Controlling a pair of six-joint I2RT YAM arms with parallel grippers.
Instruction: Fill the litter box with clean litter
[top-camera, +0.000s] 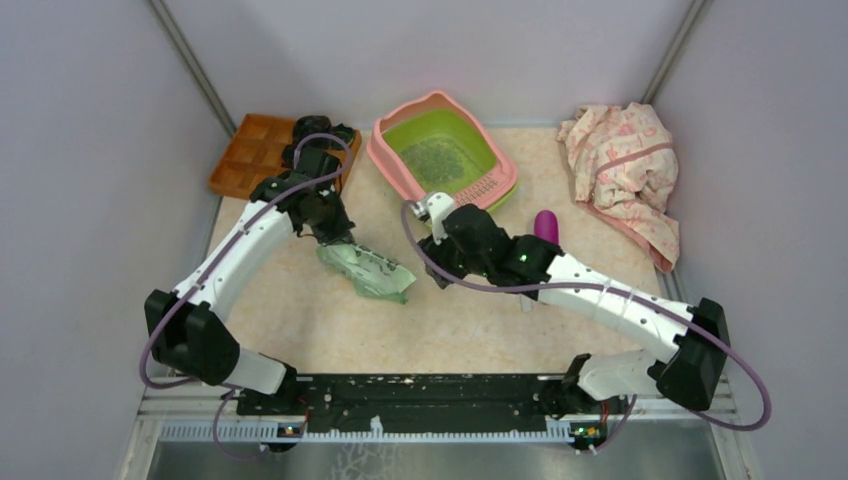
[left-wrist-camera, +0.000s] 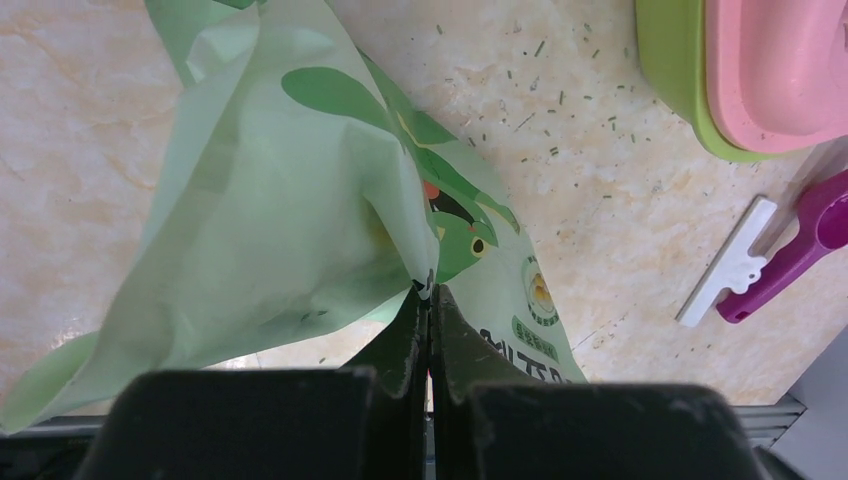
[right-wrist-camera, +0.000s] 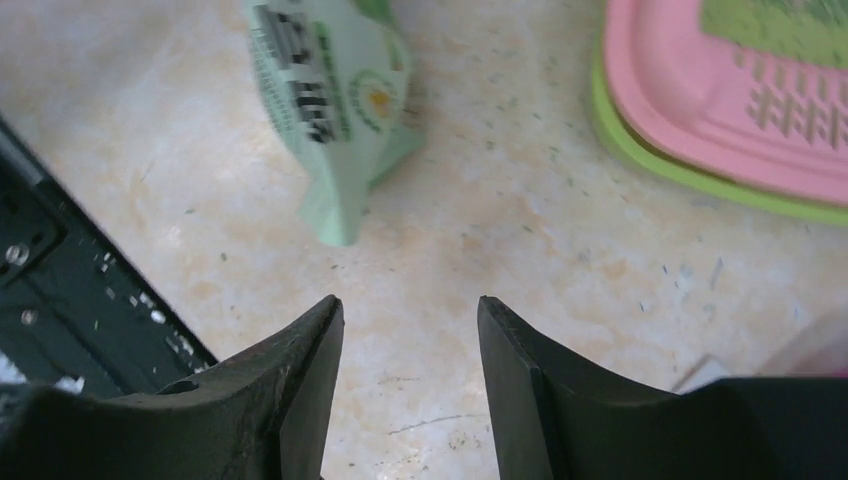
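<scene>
A pale green litter bag (top-camera: 370, 270) lies crumpled at the table's centre-left. My left gripper is shut on a pinched fold of it, seen in the left wrist view. My right gripper stands open to the right of the bag, above bare table, with nothing between its fingers. The litter box (top-camera: 390, 165), a pink rim over a green pan with some granules in it, sits at the back centre.
A purple scoop (top-camera: 546, 228) and a white clip (left-wrist-camera: 722, 265) lie right of centre. A wooden tray (top-camera: 240, 160) with dark items is back left, a patterned cloth (top-camera: 625, 175) back right. The front-centre table is clear.
</scene>
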